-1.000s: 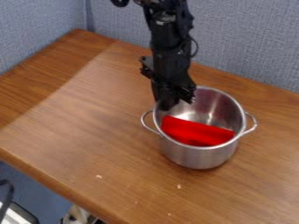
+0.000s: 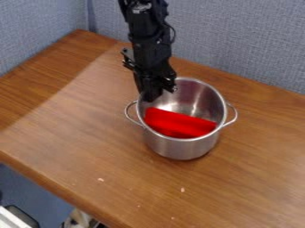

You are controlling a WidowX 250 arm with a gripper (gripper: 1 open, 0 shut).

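Note:
A steel pot [image 2: 184,145] with two wire handles stands on the wooden table [image 2: 84,151]. A red cylindrical object [image 2: 177,123] lies inside it. The black gripper [image 2: 152,87] hangs down at the pot's left back rim, its tips close to or just inside the rim. It looks shut; whether anything thin, such as the rim, is between its fingers cannot be made out.
The table is clear to the left and right of the pot. Grey padded walls stand behind it. The table's front left edge drops to a blue-grey area with some dark items at the bottom left.
The gripper and the pot have moved left and slightly toward the back together, with the red object still inside the pot.

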